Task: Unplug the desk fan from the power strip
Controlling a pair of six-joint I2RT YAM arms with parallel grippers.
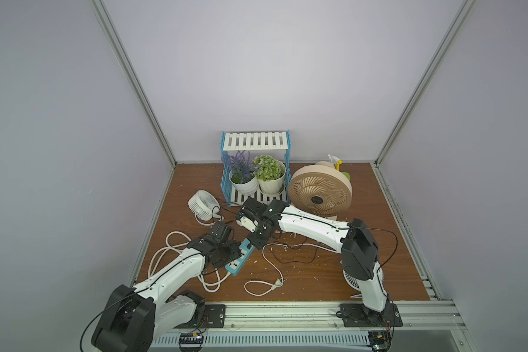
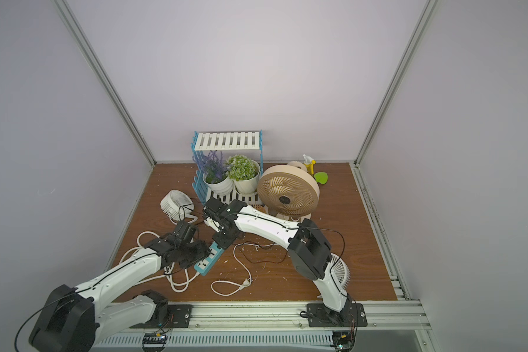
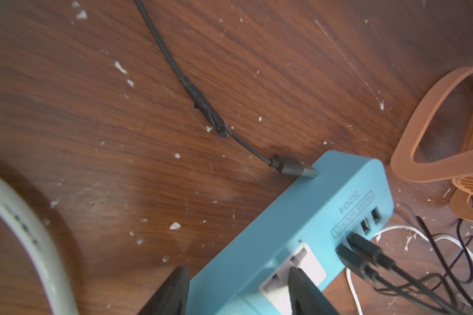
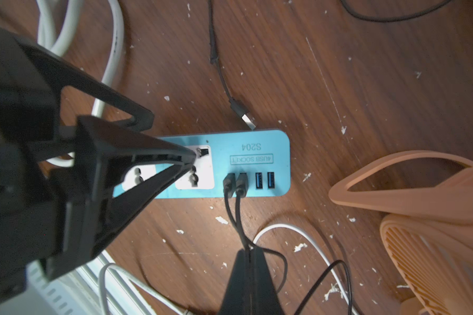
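Note:
The blue power strip (image 4: 268,141) lies on the table, two black USB plugs (image 4: 235,181) in its ports. A loose black USB plug (image 4: 242,114) lies beside it, touching or nearly touching its edge. My left gripper is down on the strip's socket end, apparently shut on the power strip, its fingertips either side of the body. My right gripper hovers over the two plug cables, shut; nothing clearly shows between its fingers. The large beige fan (image 1: 316,193) stands at back right; small white fans (image 1: 202,205) stand at left and front right.
A shelf (image 1: 255,140) with two potted plants stands at the back. White cables (image 1: 176,246) coil left of the strip and cross the front middle. The right side of the table beside the large fan is fairly clear.

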